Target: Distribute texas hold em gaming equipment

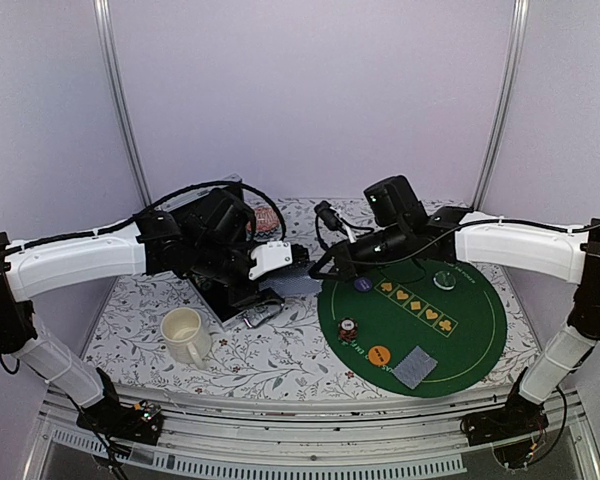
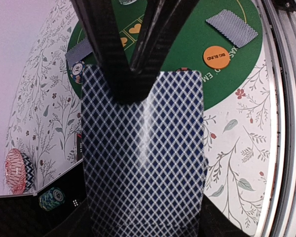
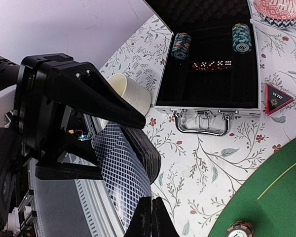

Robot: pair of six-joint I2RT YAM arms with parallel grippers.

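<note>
A stack of blue-and-white checked playing cards (image 3: 150,155) stands on edge in my left gripper, which is shut on its sides. The top card (image 2: 143,133) juts beyond the stack toward my right gripper. The right fingers (image 2: 133,81) are together on that card's far edge, shut on it. Seen from above, the two grippers meet over the table between the case and the green mat (image 1: 380,325). On the mat lie dealt cards (image 1: 415,367) at the front and more checked cards (image 2: 80,50) at another edge.
An open chip case (image 3: 212,106) holds chips (image 3: 241,38) and red dice (image 3: 212,65). Near it stand a white mug (image 1: 186,336) and patterned bowls (image 2: 18,170). An orange button (image 1: 379,355) and chips (image 1: 347,327) sit on the mat. Patterned cloth in front is clear.
</note>
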